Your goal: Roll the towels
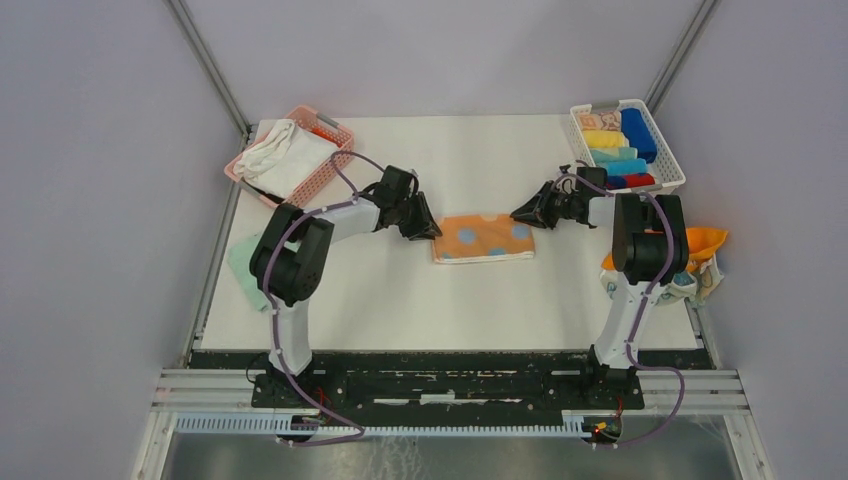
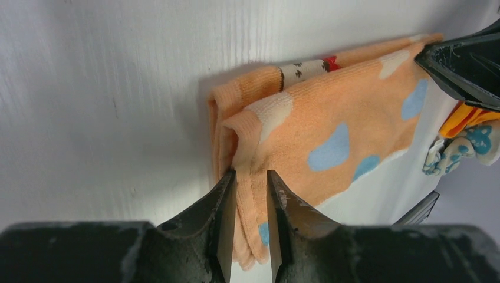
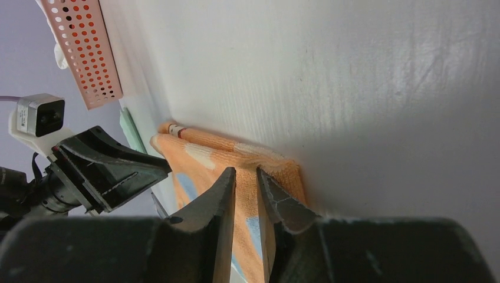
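Note:
An orange towel with blue dots (image 1: 480,240) lies folded flat in the middle of the white table (image 1: 470,310). My left gripper (image 1: 428,226) is at its left end, fingertips (image 2: 229,184) close around a folded edge; whether they pinch it is unclear. My right gripper (image 1: 523,218) is at the upper right corner, fingertips (image 3: 262,180) on the towel's raised rim; its grip is also unclear. In the right wrist view the towel (image 3: 212,165) fills the space below the fingers.
A pink basket (image 1: 316,182) with white towels stands at back left, a white basket (image 1: 662,170) of rolled towels at back right. A mint cloth (image 1: 243,265) lies left; orange and patterned cloths (image 1: 705,240) lie right. The front centre is clear.

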